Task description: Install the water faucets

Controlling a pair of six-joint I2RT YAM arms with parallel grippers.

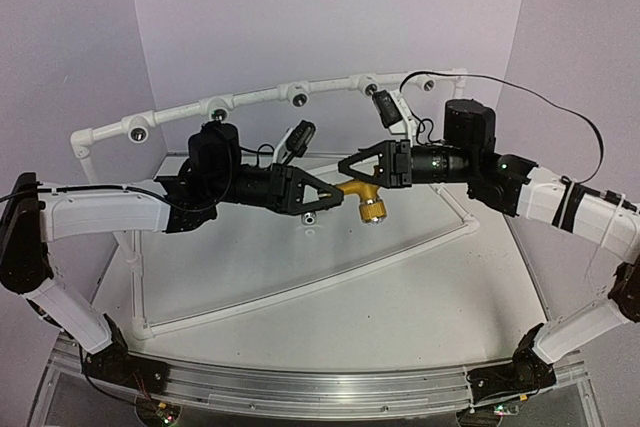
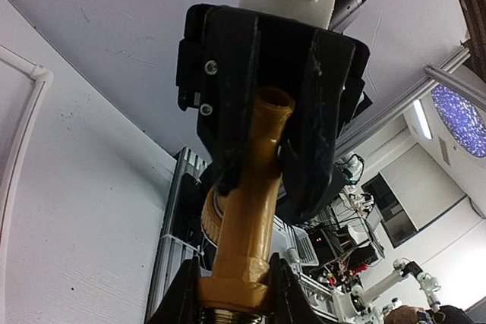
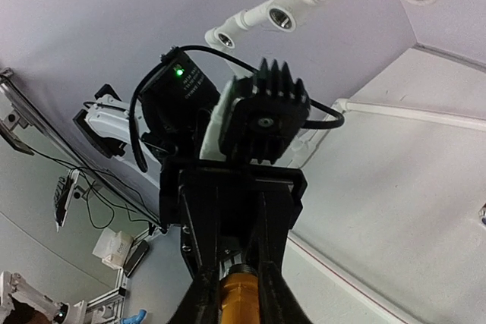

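Note:
A golden faucet (image 1: 372, 205) hangs in the air between my two arms, with its knurled collar pointing down. My right gripper is shut on its body, and the two move together. My left gripper comes in from the left, its fingers on both sides of the faucet's threaded end. Whether they press on it or leave a small gap is unclear. In the left wrist view the faucet's tube (image 2: 254, 195) runs from my left fingers up to the right gripper's fingers. A small, round silver piece (image 1: 308, 217) shows below the left gripper, partly hidden.
Behind the grippers a white pipe frame (image 1: 255, 97) carries several round sockets (image 1: 298, 99). Its lower rail (image 1: 300, 290) crosses the board in front. Below the grippers the white board (image 1: 230, 267) is largely clear.

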